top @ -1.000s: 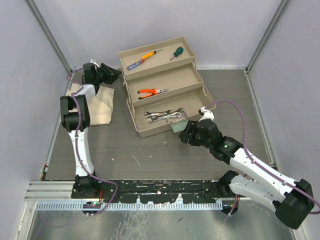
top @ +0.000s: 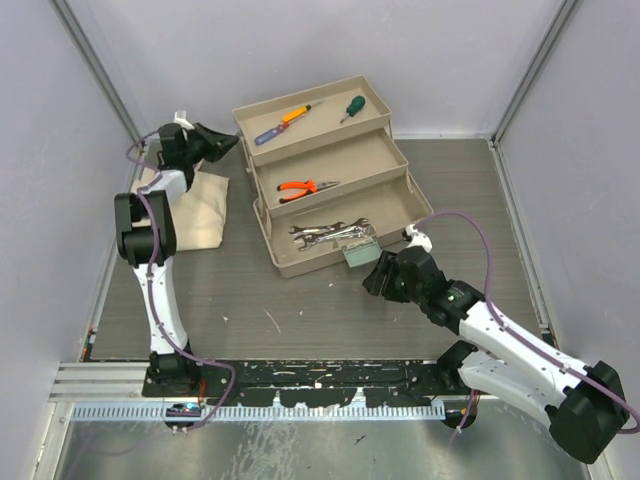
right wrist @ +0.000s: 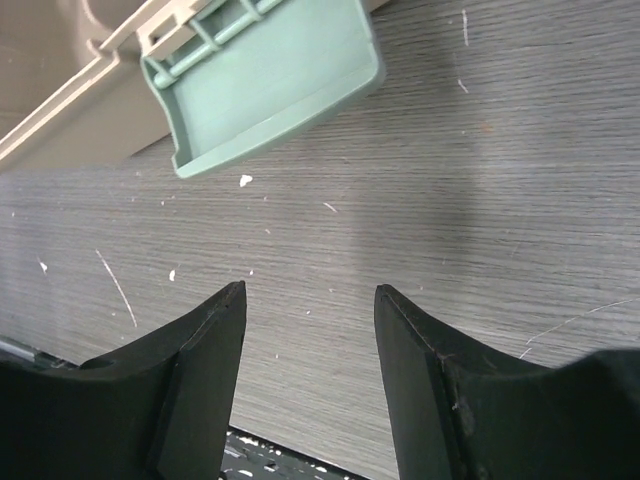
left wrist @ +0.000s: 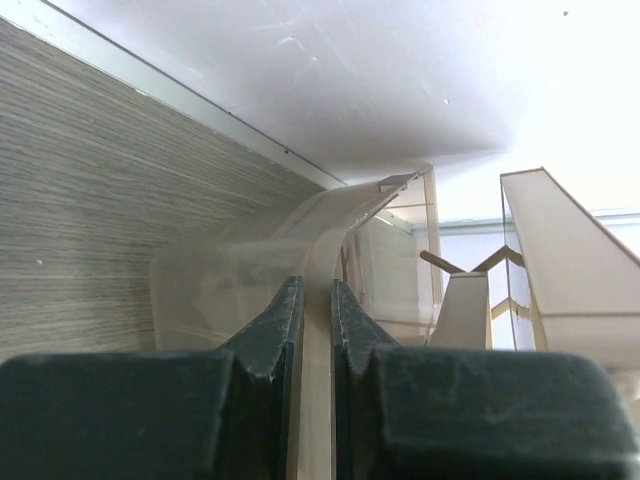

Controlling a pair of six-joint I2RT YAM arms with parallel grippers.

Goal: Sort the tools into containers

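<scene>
The beige three-tier toolbox [top: 345,218] stands unfolded at the back. Its top tray [top: 330,125] holds an orange-and-yellow screwdriver [top: 297,114], a blue one [top: 268,134] and a dark green one [top: 354,107]. Orange pliers [top: 308,187] lie in the middle tray, several wrenches [top: 335,232] in the bottom tray. At the top tray's left side is my left gripper [top: 237,138]; in the left wrist view its fingers are close together with the edge of the toolbox's see-through lid between them. My right gripper stands open and empty near the green latch [right wrist: 270,85].
A cream cloth [top: 200,212] lies at the left, behind the left arm. The grey floor [top: 270,320] in front of the toolbox is bare. Pale walls enclose the sides and back.
My left gripper's fingers have closed on the edge of the toolbox lid, and the top tray's left corner has shifted slightly left. The right gripper has moved a little toward the front, away from the latch.
</scene>
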